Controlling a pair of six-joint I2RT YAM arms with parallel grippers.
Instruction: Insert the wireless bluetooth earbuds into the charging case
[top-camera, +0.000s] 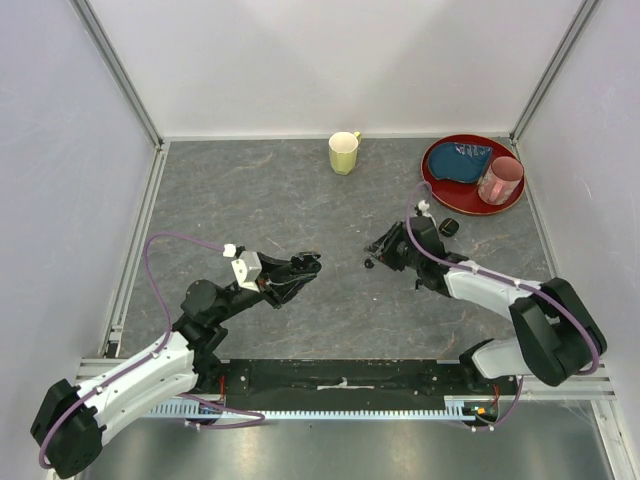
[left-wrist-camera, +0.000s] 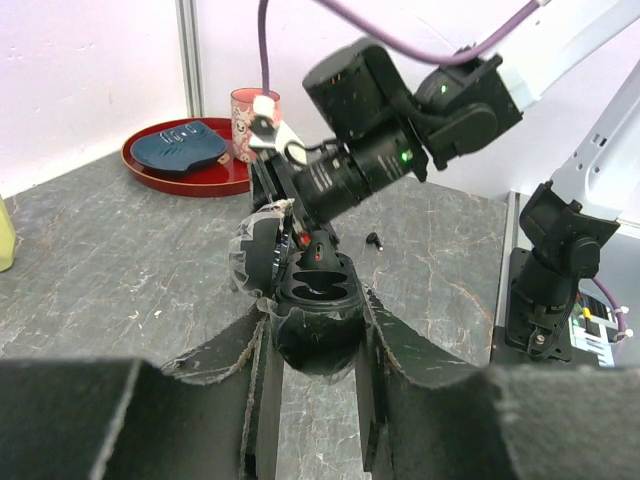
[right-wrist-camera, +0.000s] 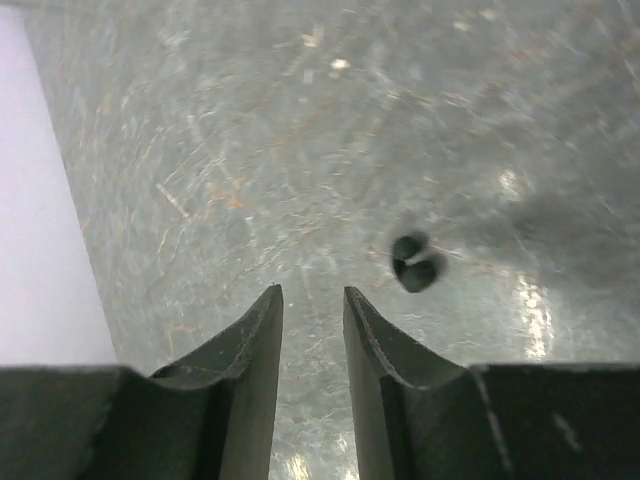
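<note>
In the left wrist view, my left gripper is shut on the black charging case (left-wrist-camera: 320, 335), lid open and two empty-looking dark wells visible, clear film around it. It hangs at centre-left in the top view. My right gripper stands open above the table; a small black earbud (right-wrist-camera: 413, 262) lies just beyond its fingertips in the right wrist view. Another small black piece (top-camera: 417, 283) lies near the right arm in the top view.
A red tray (top-camera: 447, 197) at the back right holds a blue item (top-camera: 459, 160) and a pink mug (top-camera: 500, 181). A yellow cup (top-camera: 343, 152) stands at the back. A round black object (top-camera: 449, 227) lies below the tray.
</note>
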